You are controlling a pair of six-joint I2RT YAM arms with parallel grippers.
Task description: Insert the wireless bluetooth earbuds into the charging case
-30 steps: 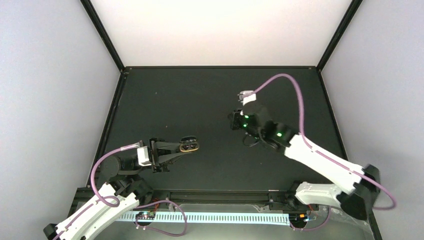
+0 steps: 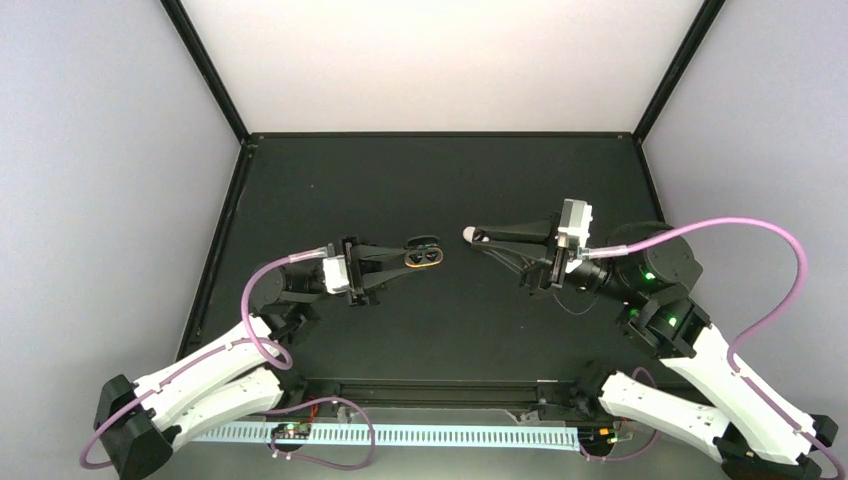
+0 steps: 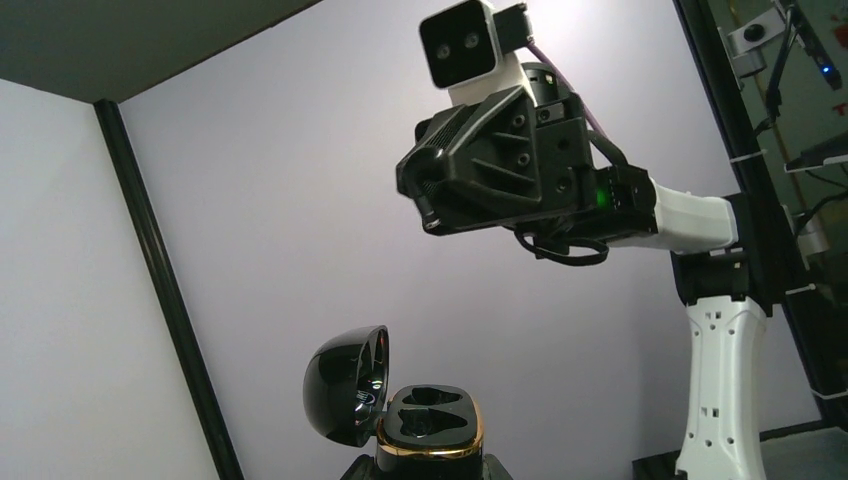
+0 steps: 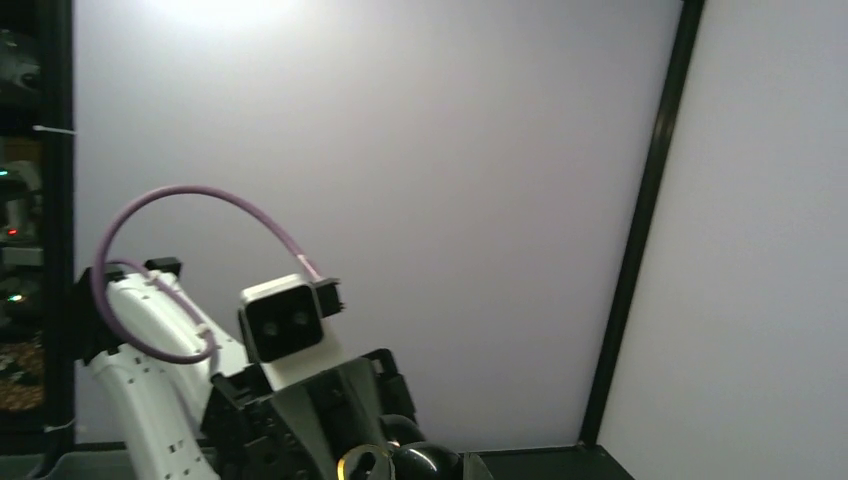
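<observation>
My left gripper is shut on the black charging case, which has a gold rim. The case's lid stands open, and in the left wrist view two dark hollows show in the case's top. To its right in the top view, my right gripper points left, apart from the case. At the bottom of the right wrist view, a glossy black rounded earbud sits between its fingers. The earbud is cut off by the frame edge.
The earbud, shining white in the top view, is held in the right fingertips. The table is bare. Purple cables loop beside both arms.
The left gripper has carried the case right and slightly up in the top view. My right arm has swung to the right, its fingers now levelled leftwards, holding the earbud.
</observation>
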